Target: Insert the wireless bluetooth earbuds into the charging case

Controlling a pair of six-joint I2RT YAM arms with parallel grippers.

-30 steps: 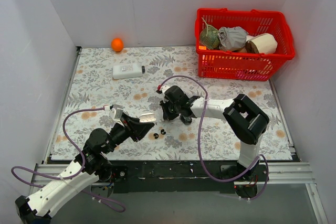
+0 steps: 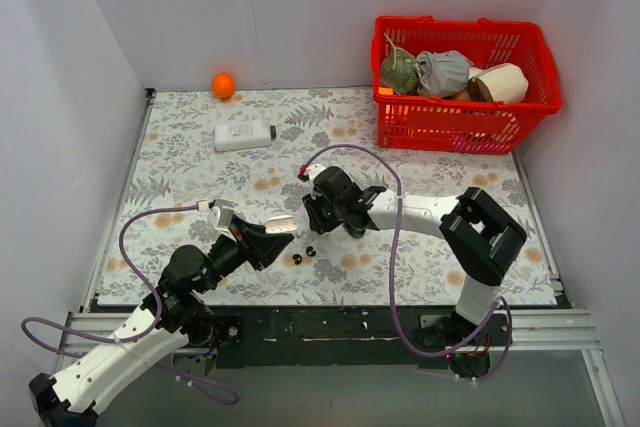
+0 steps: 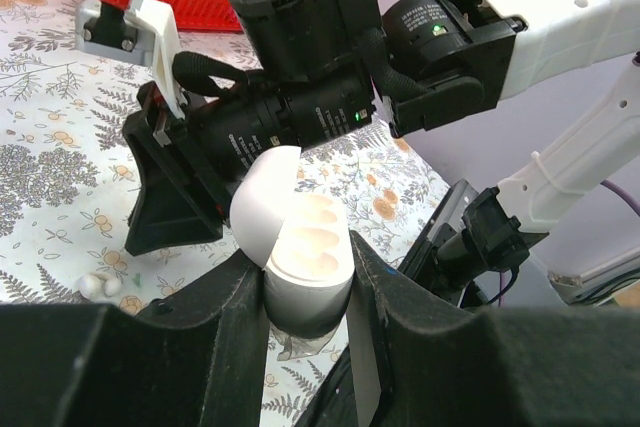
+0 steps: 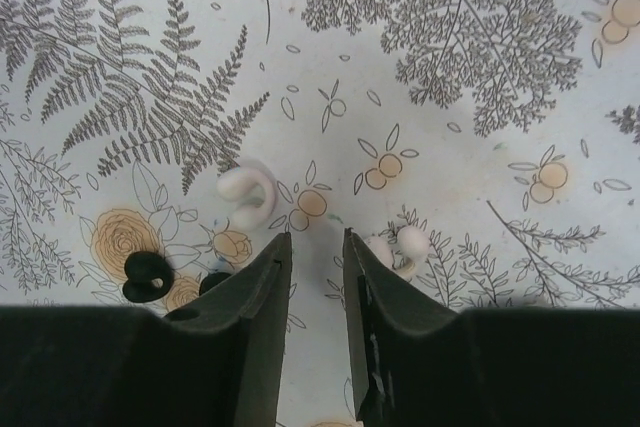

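The white charging case (image 3: 308, 262) stands with its lid open and its earbud hollows showing. My left gripper (image 2: 272, 238) is shut on this case, holding it above the table. Two white earbuds lie on the table in the right wrist view: one earbud (image 4: 248, 197) left of the gripper gap, another earbud (image 4: 412, 240) partly behind the right finger. My right gripper hangs above them, part open, with nothing between its fingertips. A white earbud (image 3: 98, 285) also shows on the cloth in the left wrist view.
Two small black earbuds (image 4: 148, 277) lie near the white ones, one partly hidden by a finger. A white bottle (image 2: 245, 135), an orange (image 2: 223, 85) and a filled red basket (image 2: 450, 127) stand farther back. The front left side of the table is clear.
The right arm has drawn back slightly to the right; its gripper seems higher now. The left arm and the case have stayed still.
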